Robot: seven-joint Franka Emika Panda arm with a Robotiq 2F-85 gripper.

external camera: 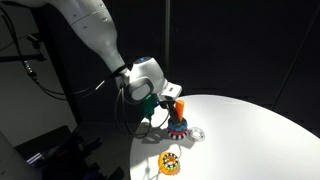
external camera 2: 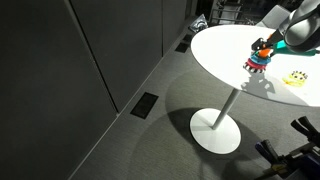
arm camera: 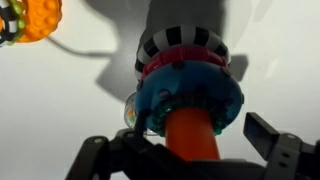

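A ring-stacking toy stands on the white table, with an orange post (arm camera: 192, 134) rising through a blue ring (arm camera: 183, 86); below that show a red ring and a black-and-white striped ring (arm camera: 180, 39). My gripper is open, one dark finger on each side of the orange post, with gaps between the fingers and the post. In exterior view 1 the gripper (external camera: 175, 95) hangs beside the post's top, and the stack (external camera: 177, 130) sits just below it.
An orange ring toy (external camera: 169, 162) lies toward the table's near edge. Right beside the stack is a clear ring (external camera: 196, 134). The white table (external camera: 250, 140) is bare to the right.
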